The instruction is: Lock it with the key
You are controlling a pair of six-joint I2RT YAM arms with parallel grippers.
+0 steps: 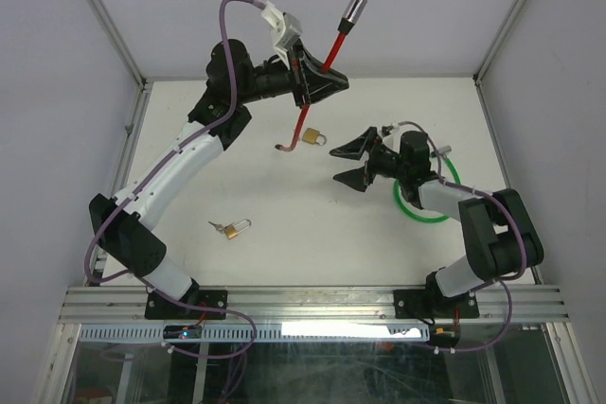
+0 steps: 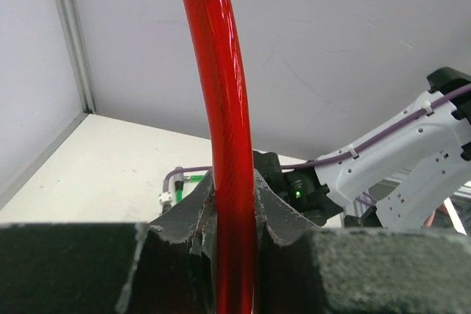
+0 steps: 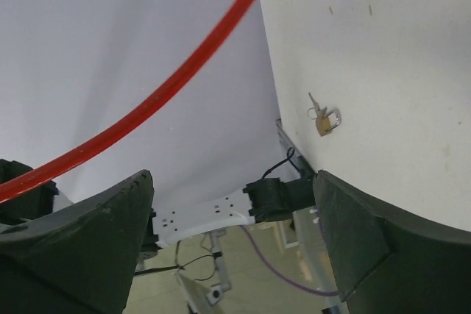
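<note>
A red cable lock [image 1: 336,50] with a metal end hangs raised in my left gripper [image 1: 312,78], which is shut on its red tube; in the right wrist view the tube [image 3: 176,79] crosses the upper left. My right gripper [image 1: 354,158] stands open to the right of the tube's lower end, with nothing between its fingers. A brass padlock [image 1: 311,136] lies at the back middle; another padlock with keys [image 1: 230,230] lies at the front left, also seen as a small padlock [image 3: 324,124] in the right wrist view.
A green cable lock [image 1: 423,218] lies looped at the right, partly under my right arm. The middle of the white table [image 1: 284,243] is clear. Grey walls stand at both sides and the back.
</note>
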